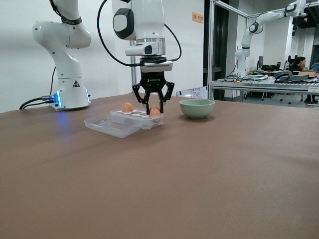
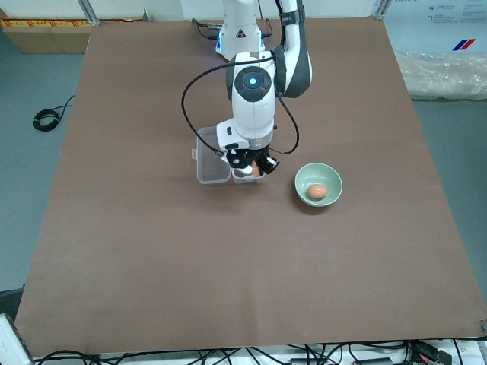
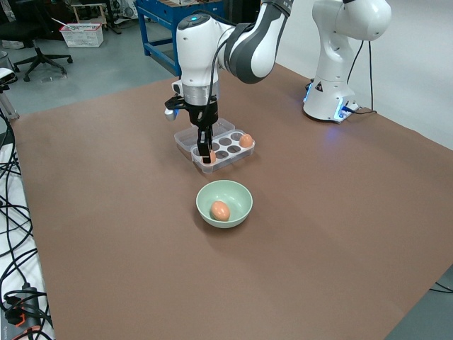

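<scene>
My black gripper (image 1: 154, 105) reaches down into a clear plastic egg carton (image 1: 130, 119), its lid open to the side. One fingertip is at the near egg (image 1: 155, 113) in the front of the carton; whether the fingers are closed on it I cannot tell. A second egg (image 1: 127, 107) sits at the other end of the carton, also seen in the right view (image 3: 246, 140). Beside the carton, apart from it, a mint green bowl (image 3: 224, 191) holds one egg (image 3: 220, 210).
The brown table (image 2: 243, 266) is clear around the carton and bowl. The white base of my own arm stands behind, with cables. Black cables run along the table's outer edge.
</scene>
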